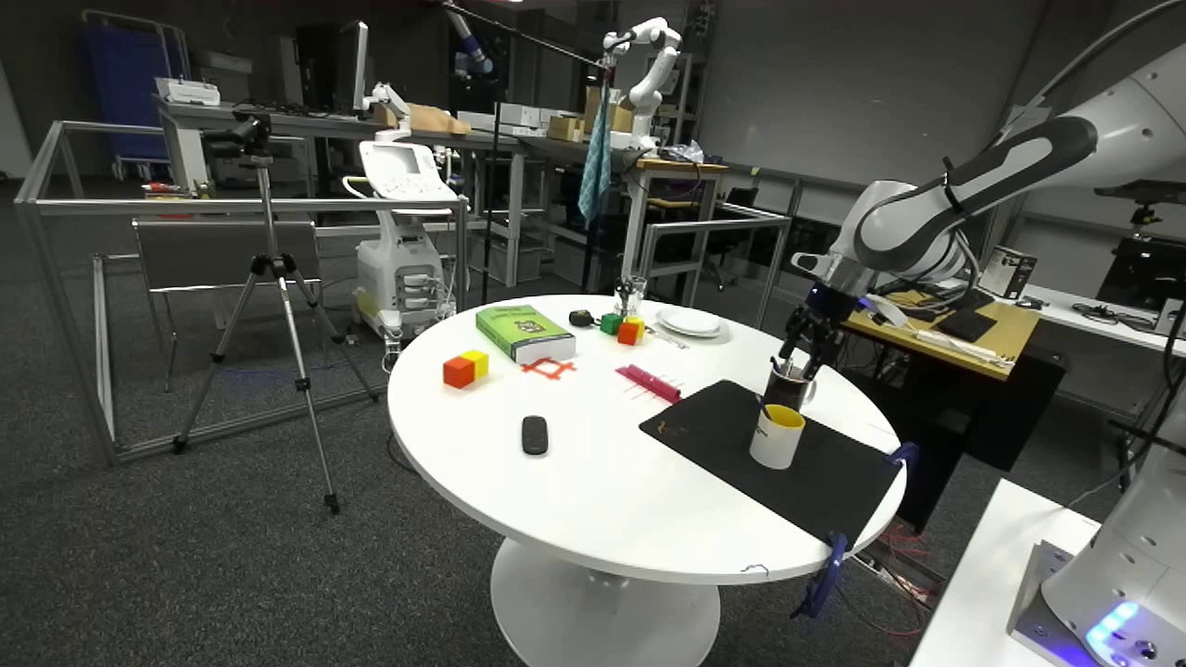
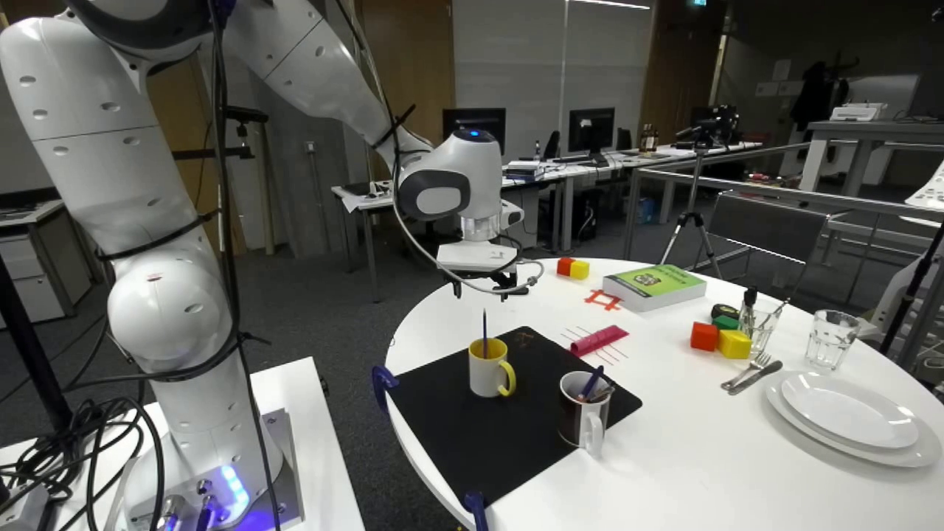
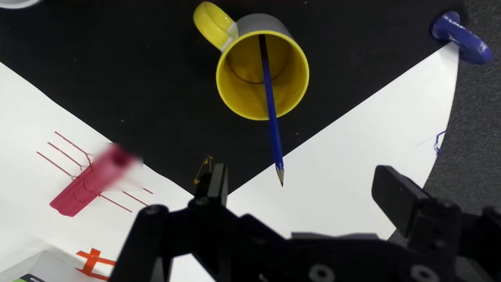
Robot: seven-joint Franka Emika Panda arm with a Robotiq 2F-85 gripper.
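On the black mat (image 2: 442,434) stands a white mug with a yellow inside and yellow handle (image 2: 487,375). One dark blue pencil (image 3: 269,96) leans in it, its sharpened tip projecting past the rim in the wrist view. My gripper (image 2: 481,290) hangs above the mug and pencil, fingers spread. In the wrist view the pencil tip shows between the open fingers without touching either one. A second mug, dark and white (image 2: 573,420), holds several pens beside the yellow one. Exterior view 1 shows my gripper (image 1: 802,335) overlapping that second mug.
A rolled magenta piece (image 2: 599,340) lies past the mat. Coloured blocks (image 2: 704,336), a green book (image 2: 656,283), glasses (image 2: 829,341), cutlery and stacked plates (image 2: 849,411) occupy the far side. Blue clamps (image 1: 823,578) grip the table edge.
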